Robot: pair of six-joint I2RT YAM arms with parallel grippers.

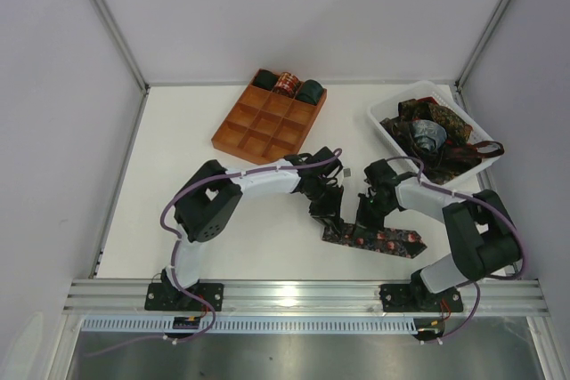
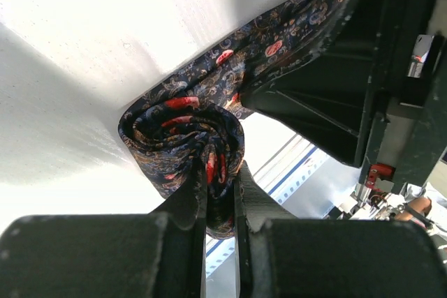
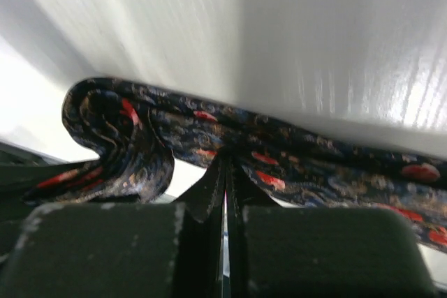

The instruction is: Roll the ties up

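Observation:
A dark tie with red and paisley figures lies along the front of the table, its left end bunched into a folded loop. In the left wrist view, my left gripper has its fingers on both sides of that bunched end, cloth between them. My right gripper is shut, its tips at the flat length of tie just right of the loop; no cloth shows clearly between them. From the right wrist view the loop stands at the left, partly covered by the left gripper.
A brown divided box at the back holds several rolled ties in its far row. To the right, a white basket is heaped with loose ties. Bare table spreads on the left. Both grippers stand close together.

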